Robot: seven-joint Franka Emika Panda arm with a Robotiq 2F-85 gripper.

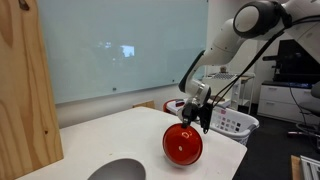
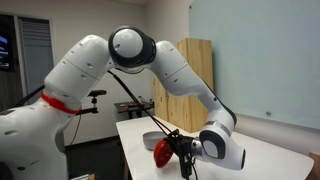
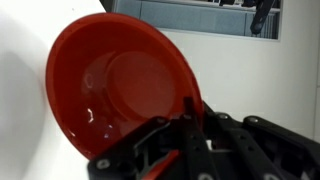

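Observation:
A round red bowl [image 1: 182, 145] is tipped on its side, its open face away from exterior view 1. My gripper [image 1: 190, 120] is shut on its upper rim. Seen from the other side, the red bowl [image 2: 163, 152] hangs by the gripper [image 2: 172, 140] over the white table. In the wrist view the red bowl [image 3: 120, 80] fills the left half, and its near rim runs into the dark gripper, where the fingertips are hard to make out. Whether the bowl's lower edge touches the table, I cannot tell.
A grey bowl [image 1: 118, 170] rests on the white table [image 1: 95, 145] at the front left. A white laundry basket stands beyond the table's right side. A wooden cabinet [image 1: 30, 80] is at the left. Clear tabletop lies behind the bowls.

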